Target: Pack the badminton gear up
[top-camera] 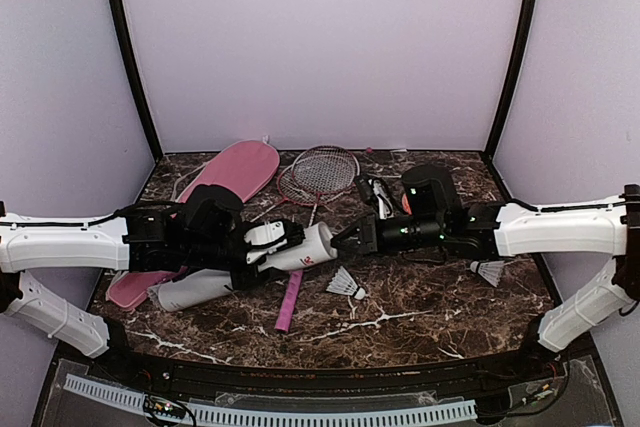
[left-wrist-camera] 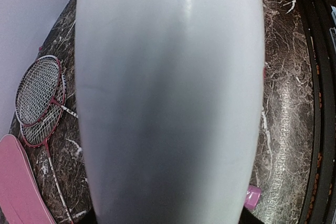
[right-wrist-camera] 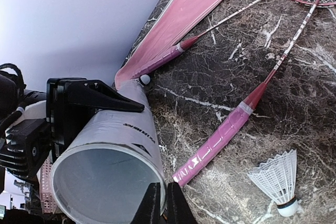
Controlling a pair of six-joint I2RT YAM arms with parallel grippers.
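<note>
My left gripper (top-camera: 282,243) is shut on a white shuttlecock tube (top-camera: 312,249), held above the table with its open mouth towards the right arm. The tube (left-wrist-camera: 168,98) fills most of the left wrist view. In the right wrist view its mouth looks empty, and my right gripper is shut at the rim, the edge passing by its fingertips; whether they pinch it I cannot tell. Two rackets (top-camera: 320,172) lie at the back. A pink racket cover (top-camera: 240,169) lies at left. One shuttlecock (top-camera: 345,284) lies front centre, another (top-camera: 488,270) at right.
The held tube's far end shows below the left arm. One pink racket handle (top-camera: 289,302) points forward under the held tube. An orange-red item (top-camera: 406,201) is mostly hidden behind the right gripper. Front right of the marbled table is clear.
</note>
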